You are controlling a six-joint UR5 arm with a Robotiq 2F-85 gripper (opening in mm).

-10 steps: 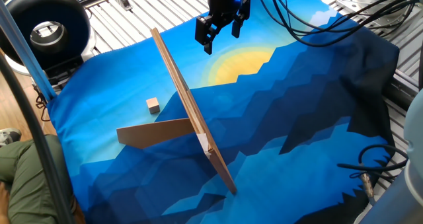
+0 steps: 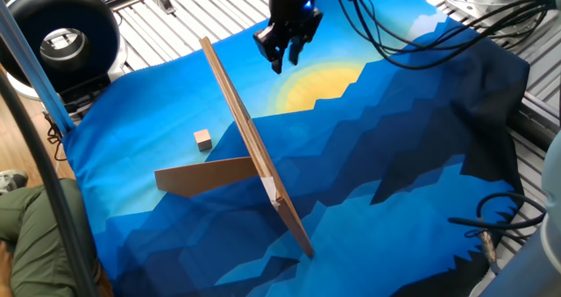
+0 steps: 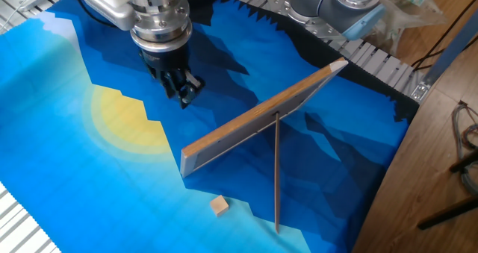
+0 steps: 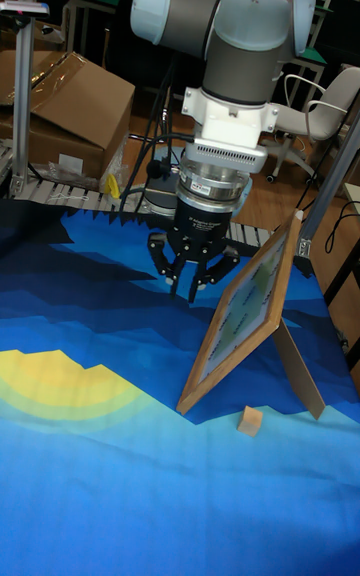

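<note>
A small wooden cube (image 2: 202,139) lies on the cloth behind the picture frame (image 2: 250,130), on the side where its brown support leg (image 2: 206,176) sticks out. The frame leans upright on that leg; its printed face shows in the third exterior view. My gripper (image 2: 286,62) hangs above the cloth on the frame's other side, so the frame stands between it and the cube (image 3: 219,205). A narrow gap shows between the fingertips, with nothing visible in it. Seen from the third view, the gripper (image 4: 185,293) points downward, left of the frame (image 4: 243,304).
A blue printed cloth (image 2: 394,170) covers the table, broadly clear away from the frame and cube. Black cables (image 2: 438,47) loop beside the arm. A person's leg (image 2: 44,231) is near the table edge, and a black ring-shaped object (image 2: 60,43) stands at the far left corner.
My gripper's fingers have come closer together, leaving a narrower gap, and the gripper has shifted slightly left in the first exterior view. The cube and frame have stayed put.
</note>
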